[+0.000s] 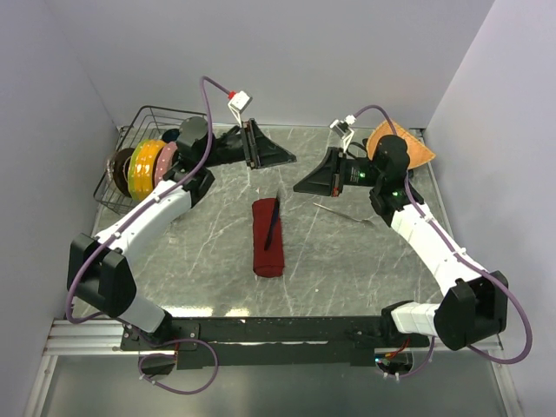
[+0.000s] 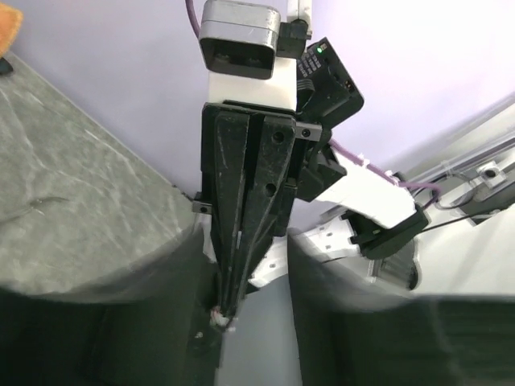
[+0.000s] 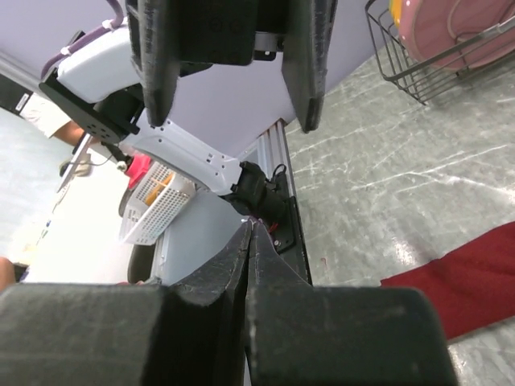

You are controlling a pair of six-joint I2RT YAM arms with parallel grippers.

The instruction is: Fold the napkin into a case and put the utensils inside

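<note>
In the top view the dark red napkin (image 1: 267, 252) lies folded into a long narrow strip at mid-table. A black-handled knife (image 1: 273, 228) lies aslant along its right side, the tip pointing past the far end; whether it is in a pocket cannot be told. My left gripper (image 1: 294, 160) hangs beyond the napkin, its fingers apart and empty. Facing it from the right, my right gripper (image 1: 295, 188) is shut, with nothing visible between its fingertips. A thin silver utensil (image 1: 341, 213) rests on the table to the right.
The wire rack (image 1: 104, 193) with colourful plates stands at the far left. An orange cloth (image 1: 418, 153) is at the far right, behind the right arm. The two grippers are close together. Bare table surrounds the napkin's near half.
</note>
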